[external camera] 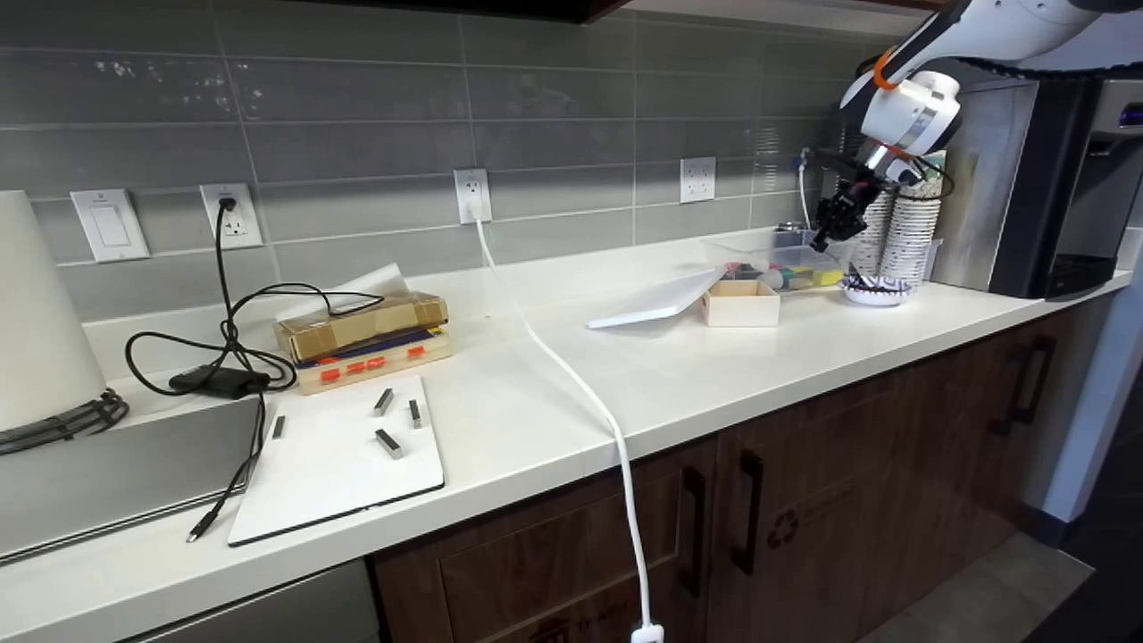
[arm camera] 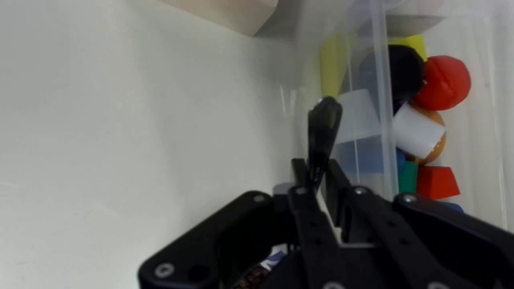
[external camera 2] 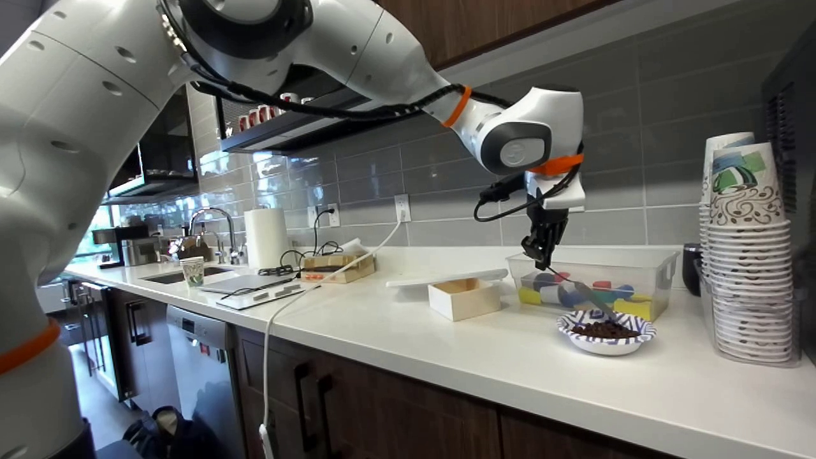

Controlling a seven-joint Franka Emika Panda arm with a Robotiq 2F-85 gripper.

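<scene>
My gripper [external camera 2: 541, 260] is shut on the black handle of a long utensil [arm camera: 323, 129]. From exterior view 2, the utensil's flat grey end [external camera 2: 593, 297] slants down toward a patterned paper bowl [external camera 2: 604, 348]. Dark brown bits, like beans [external camera 2: 604, 329], fill the bowl; whether the utensil's tip touches them I cannot tell. In exterior view 1 the gripper [external camera: 827, 237] hangs above the bowl's left side, near the clear bin. Only a sliver of the bowl [arm camera: 274, 257] shows behind my fingers in the wrist view.
Behind the bowl stands a clear bin [external camera 2: 665, 268] of coloured objects. Stacked paper cups stand to its right, an open wooden box [external camera 2: 463, 302] to its left. A white cable [external camera: 584, 391] crosses the counter, which is clear in front.
</scene>
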